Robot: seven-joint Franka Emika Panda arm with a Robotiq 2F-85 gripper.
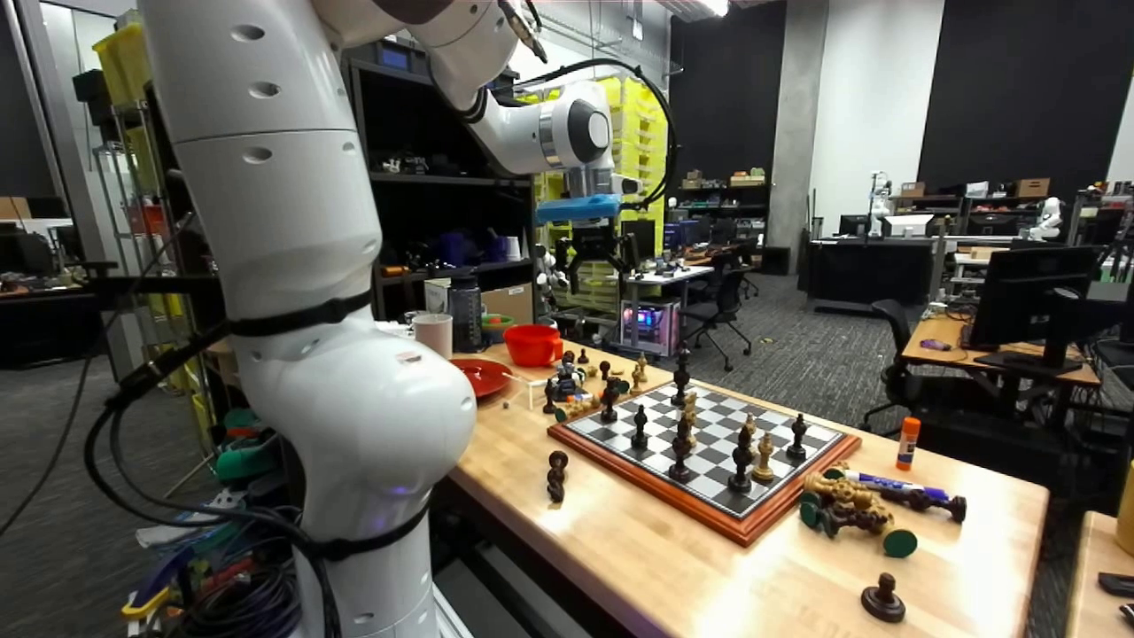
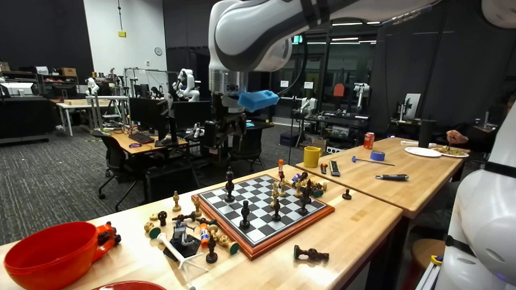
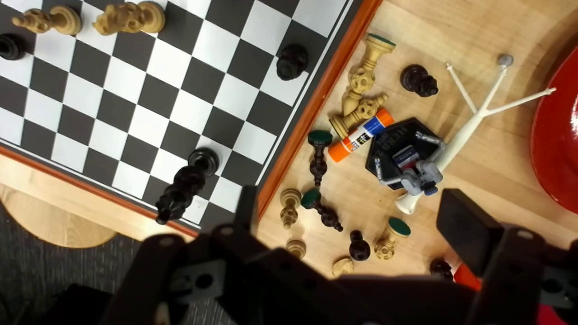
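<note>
My gripper is open and empty, high over the table; its dark fingers [image 3: 468, 230] stand wide apart in the wrist view. The chessboard [image 2: 292, 234] has a reddish-brown wooden rim. Several dark and light pieces stand on it, among them a tall dark piece [image 3: 187, 184] near a corner and a small dark piece [image 3: 292, 62] near one side. Beside the board lie loose pieces, including a light one [image 3: 361, 78], a dark one [image 3: 319, 157] and an upright dark pawn [image 3: 360, 246]. Another dark piece [image 2: 311, 253] lies on its side at the front.
A glue stick [image 3: 360, 135] and a small black stand with a white forked stem [image 3: 460, 138] lie among the loose pieces. A red bowl [image 2: 50, 256] and a red plate [image 1: 484, 374] take up one end. More fallen pieces, a marker [image 1: 898, 486] and a second glue stick [image 1: 907, 442] crowd the other.
</note>
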